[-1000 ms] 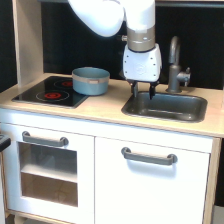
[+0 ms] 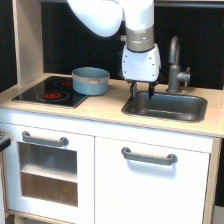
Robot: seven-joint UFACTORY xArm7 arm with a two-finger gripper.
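Note:
My white gripper points down over the left part of the dark sink. Its two dark fingers look spread apart, and nothing shows between them. The fingertips are small and hard to separate from the dark basin behind. A blue-grey pot rests on the counter to the left, by the stove's right edge and clear of the gripper.
A black stove top with reddish burner rings lies at the left of the wooden counter. The dark faucet rises behind the sink, right of my gripper. Below are cabinet doors with grey handles.

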